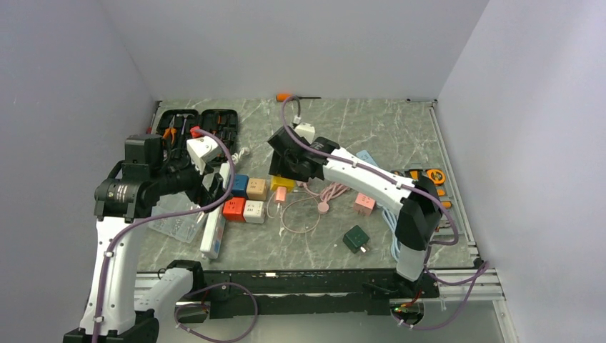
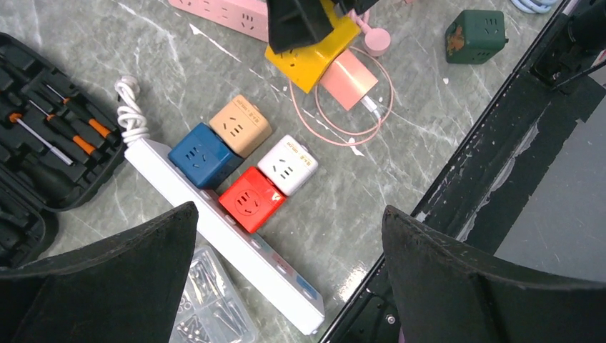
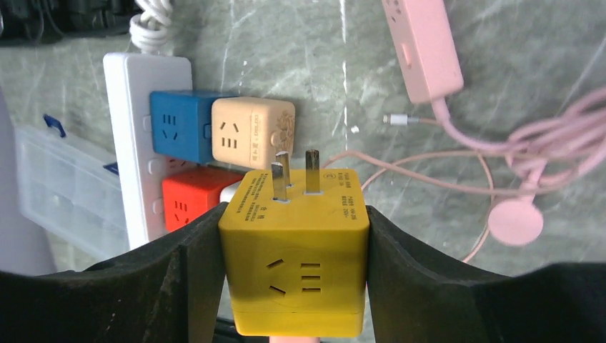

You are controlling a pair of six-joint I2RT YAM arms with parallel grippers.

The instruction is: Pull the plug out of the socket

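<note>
A yellow cube plug (image 3: 294, 243) is held between the fingers of my right gripper, its metal prongs bare and pointing up in the right wrist view. Plugged into its far side is a small pink charger (image 2: 349, 79) with a thin cable, seen in the left wrist view. The white power strip (image 1: 213, 227) bears no yellow cube; beside it sit blue (image 2: 205, 156), beige (image 2: 240, 126), red (image 2: 251, 199) and white (image 2: 288, 165) cube plugs. My left gripper stands open above the strip with nothing between its fingers.
A pink power strip (image 3: 423, 46) and coiled pink cord (image 1: 333, 191) lie past the yellow cube. A green cube plug (image 1: 355, 239) lies near the front. Black tool case (image 1: 207, 118) at back left, clear box (image 2: 207, 304) left. The back right table is bare.
</note>
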